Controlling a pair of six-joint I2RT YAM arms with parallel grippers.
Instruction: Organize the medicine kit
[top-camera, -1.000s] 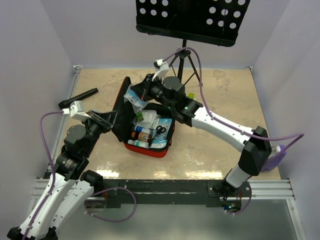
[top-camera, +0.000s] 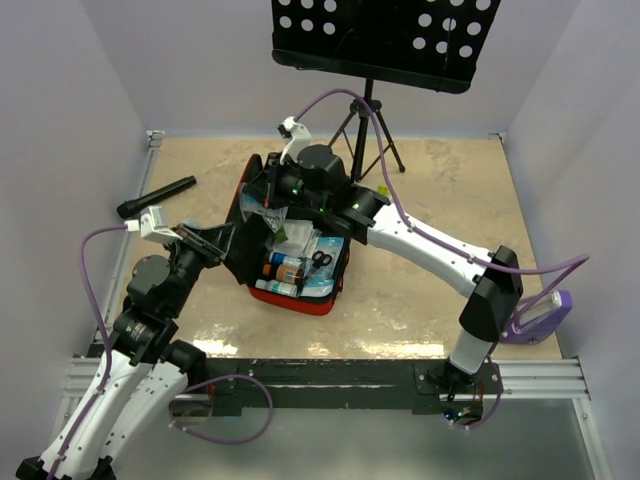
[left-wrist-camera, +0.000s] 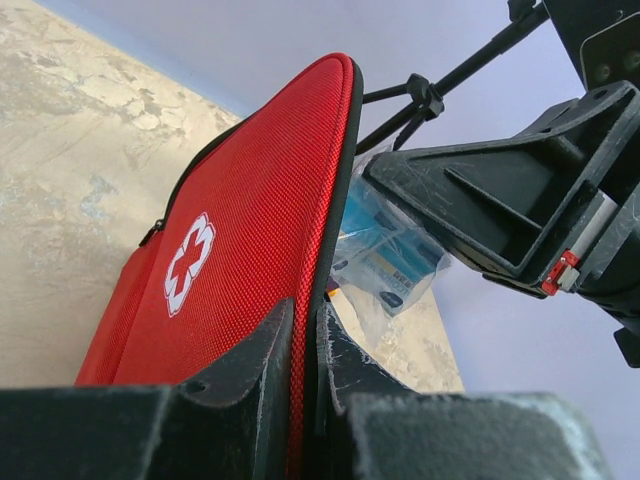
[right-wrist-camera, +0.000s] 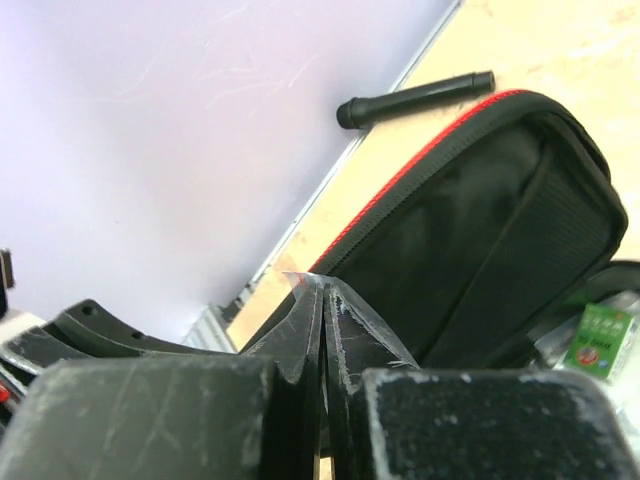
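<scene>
The red medicine kit (top-camera: 292, 303) lies open on the table, its lid (top-camera: 246, 256) raised on the left side. My left gripper is shut on the lid's edge; the red outside with a white cross emblem faces its camera. A clear plastic bag with blue packets (left-wrist-camera: 385, 255) hangs from my right gripper, which is shut on a thin fold of its film. In the top view that bag (top-camera: 262, 212) is beside the lid's inner face, over the kit's back left part. The kit holds scissors (top-camera: 320, 259), orange-brown bottles (top-camera: 287, 273) and a white tube (top-camera: 277, 288).
A black music stand (top-camera: 366, 110) rises behind the kit. At the table's left lies a black microphone (top-camera: 157, 197), and a purple-and-white object (top-camera: 538, 318) stands at the right edge. The table's right half (top-camera: 430, 260) is mostly clear beneath the right arm.
My right gripper has moved left and slightly down with the bag, towards the raised lid, and has turned somewhat. The left arm and the lid look the same.
</scene>
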